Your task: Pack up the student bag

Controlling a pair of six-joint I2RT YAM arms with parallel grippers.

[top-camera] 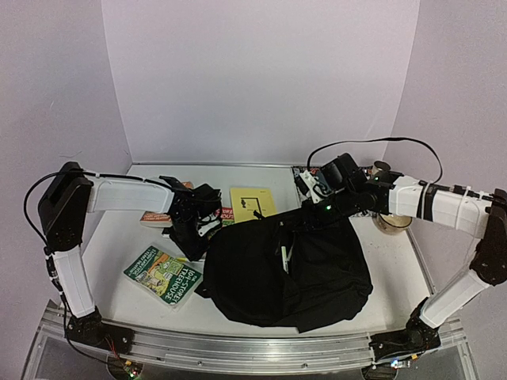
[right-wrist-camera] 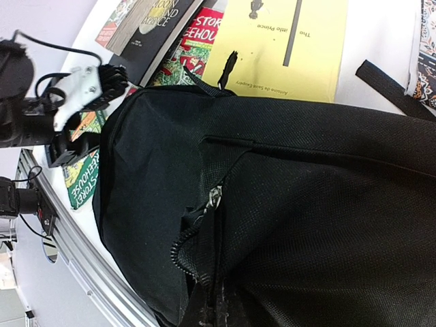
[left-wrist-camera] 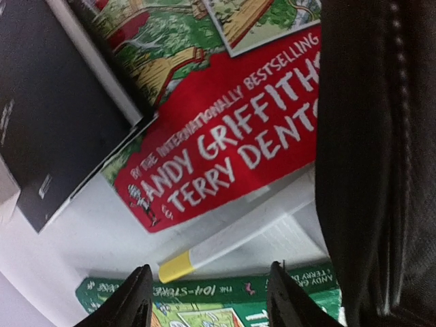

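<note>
The black bag (top-camera: 245,277) lies on the table, with a white strip (top-camera: 284,260) showing in its opening. My right gripper is shut on the black cloth beside the bag's zipper pull (right-wrist-camera: 214,197). Left of the bag, my left gripper hangs open and low, nothing between its fingers. A white pen with a yellow end (left-wrist-camera: 235,235) lies just beyond those fingertips, between a red-covered book (left-wrist-camera: 225,143) and the green Treehouse book (top-camera: 166,275). The yellow Little Prince book (right-wrist-camera: 276,51) lies flat behind the bag; a dark book (right-wrist-camera: 153,34) is left of it.
A round tan container (top-camera: 392,223) stands at the right, behind the right arm. A patterned item (right-wrist-camera: 427,61) lies at the back right. Bare table shows along the front left and right of the bag.
</note>
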